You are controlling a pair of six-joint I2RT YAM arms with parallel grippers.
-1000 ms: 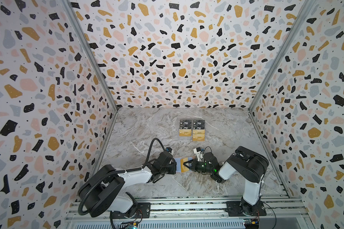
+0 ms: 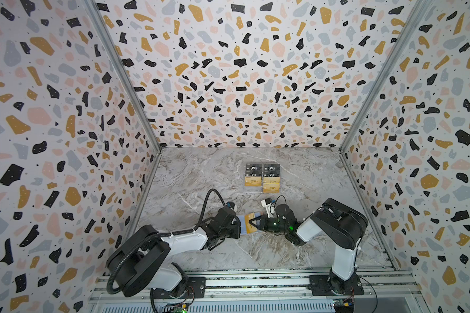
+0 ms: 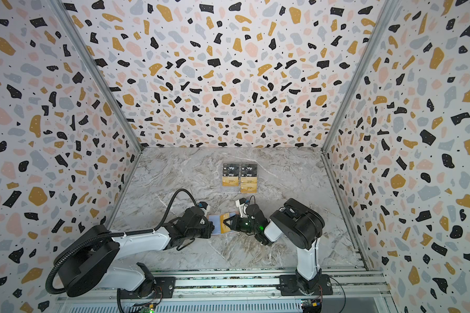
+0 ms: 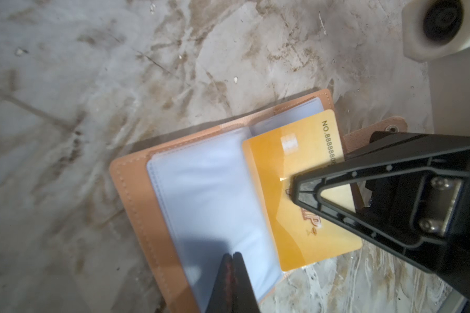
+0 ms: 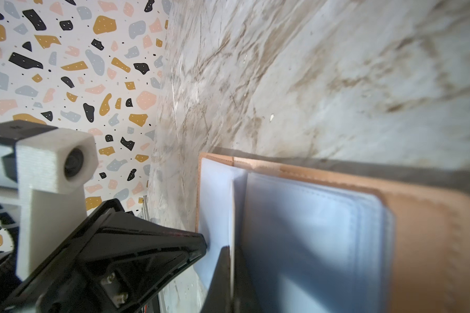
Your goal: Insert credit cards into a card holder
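Observation:
An open tan card holder (image 4: 128, 187) with clear sleeves lies near the front of the marble table. My right gripper (image 2: 252, 222) is shut over its right part, where a gold card (image 4: 269, 219) shows in the left wrist view; in the right wrist view the card appears edge-on between its fingertips, partly hidden. My left gripper is shut at the left part of the holder, over the white sleeves (image 4: 198, 182), with no object visible between its fingertips.
Two columns of stacked black and gold cards (image 2: 271, 178) lie in a clear tray behind the grippers. The table is clear to both sides and at the back.
Over the last second my right gripper has shifted slightly toward the back with the gold card. My left arm has stayed still.

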